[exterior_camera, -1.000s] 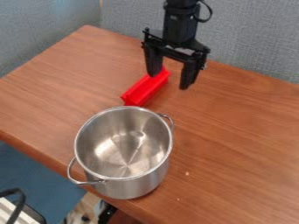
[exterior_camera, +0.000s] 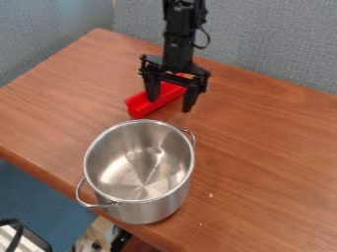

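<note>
A red block lies on the wooden table behind a steel pot. My black gripper is open and has come down over the block's rear part, one finger on either side of it. Whether the fingers touch it cannot be told. The steel pot, with two side handles, stands upright at the table's front left edge and is empty.
The table is clear to the right and at the back left. Grey padded walls border the back. Past the front left edge is a blue lower surface.
My gripper has moved left, toward the viewer and lower, from right of the block's rear to over it. The pot looks unmoved, but the block has shifted left and turned slightly.
</note>
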